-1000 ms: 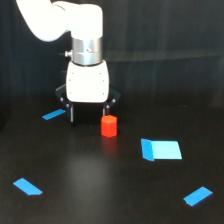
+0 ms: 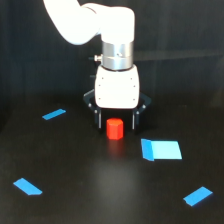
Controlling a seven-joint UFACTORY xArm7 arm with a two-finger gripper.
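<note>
A small red block (image 2: 115, 129) stands on the dark table near the middle of the camera view. Above it hangs the white arm, pointing down, with my gripper (image 2: 116, 123) open. One dark finger (image 2: 98, 118) shows to the left of the block and the other to its right, with visible gaps on both sides. From this view I cannot tell whether the block lies fully between the fingers or a little in front of them.
To the right lies a light-blue square (image 2: 166, 150) with a brighter blue strip (image 2: 147, 149) at its left edge. Blue tape pieces lie at the back left (image 2: 54, 114), front left (image 2: 27, 187) and front right (image 2: 198, 196). The front middle of the table is clear.
My gripper has moved right, from left of the red block to over it. The block sits slightly farther right and nearer the camera. The blue pieces have not moved.
</note>
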